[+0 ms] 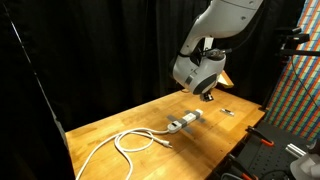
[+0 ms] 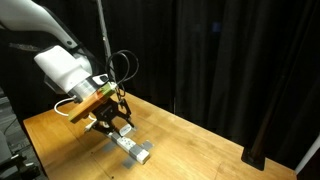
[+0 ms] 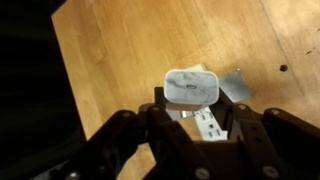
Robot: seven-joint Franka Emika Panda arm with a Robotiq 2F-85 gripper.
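In the wrist view my gripper is shut on a small whitish block (image 3: pixel 191 88) with rounded corners, perhaps a plug or adapter. Beneath it, partly hidden by the block and the fingers, lies a white power strip (image 3: pixel 208 125). Exterior view 1 has this strip (image 1: pixel 184 121) flat on the wooden table, with my gripper (image 1: pixel 207 97) above the table to its right. From the other side, the pale block (image 2: pixel 126 129) shows at my fingertips, above the far end of the strip (image 2: pixel 132 149).
A white cable (image 1: pixel 123 151) curls over the table left of the strip, its plug end lying loose. Grey patches (image 3: pixel 236 86) lie beside the strip. Small items (image 1: pixel 227 112) rest on the right. A dark block (image 2: pixel 253 159) stands far right; the table between is clear.
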